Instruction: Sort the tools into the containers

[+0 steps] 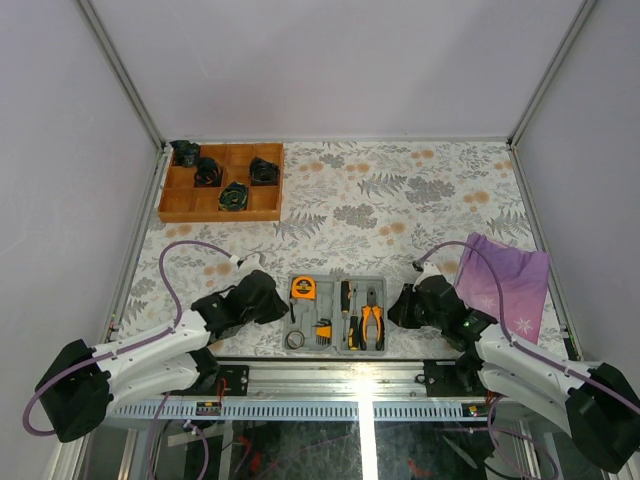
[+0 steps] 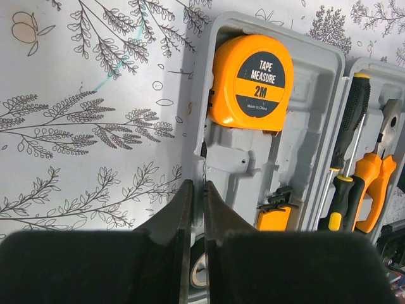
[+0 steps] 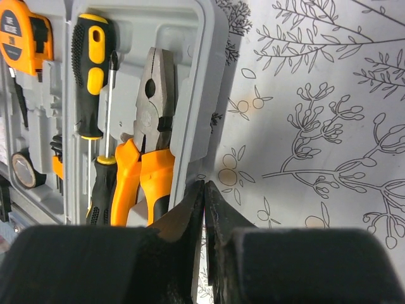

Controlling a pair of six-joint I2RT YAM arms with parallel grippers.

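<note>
An open grey two-part toolbox lies at the front middle, holding a tape measure, screwdrivers, orange-handled pliers, a tape roll and a small orange-black tool. My left gripper is shut on the toolbox's left rim. At the box's right side, my right gripper is shut with its fingertips at the outer rim; in the top view it stands just off that edge, and what lies between the fingers is unclear.
A wooden compartment tray with several dark bundles stands at the back left. A purple cloth lies at the right. The middle and back right of the patterned surface are clear.
</note>
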